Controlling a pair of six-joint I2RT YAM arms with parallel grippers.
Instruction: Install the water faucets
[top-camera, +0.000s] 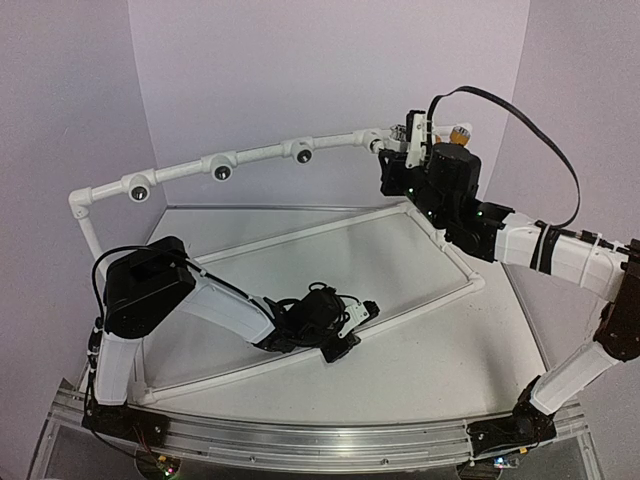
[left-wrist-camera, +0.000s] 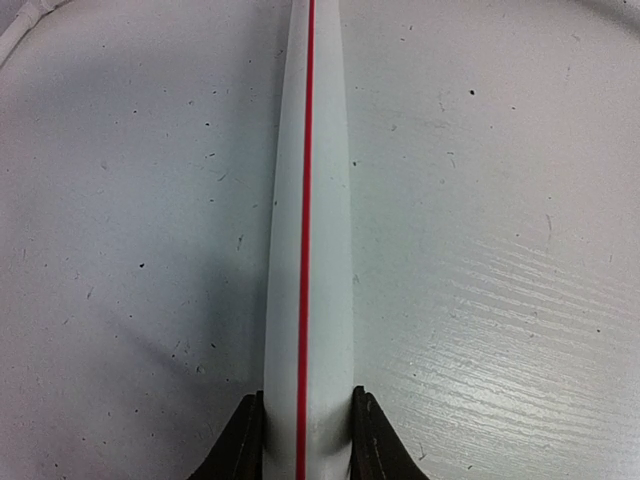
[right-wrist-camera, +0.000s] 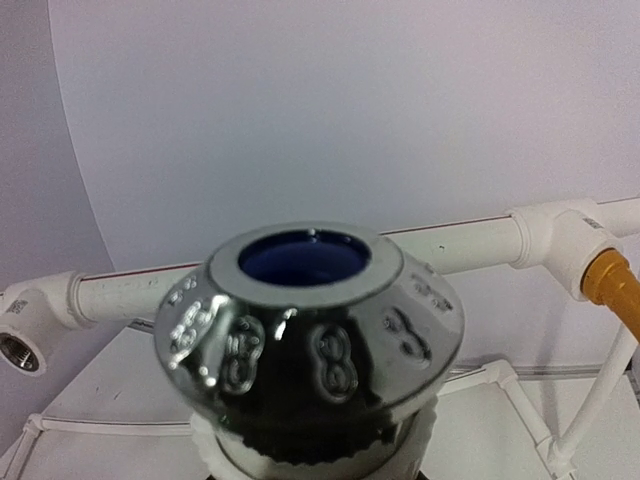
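A white pipe rack (top-camera: 262, 153) carries several tee fittings with dark openings, like the tee (right-wrist-camera: 22, 340) at left in the right wrist view. My right gripper (top-camera: 395, 150) is at the rack's right part, with a chrome faucet piece (right-wrist-camera: 310, 370) with a blue inside close before its camera; its fingers are mostly hidden below the piece, so its grip is unclear. An orange fitting (right-wrist-camera: 610, 285) sits in the right tee. My left gripper is shut on the lower white pipe (left-wrist-camera: 325, 200) with a red stripe, at the frame's front bar.
The lower frame rests on a pale board (top-camera: 420, 365), whose front right is clear. Walls surround the back and sides. A metal rail (top-camera: 320, 454) runs along the front, and a black cable loops above my right arm.
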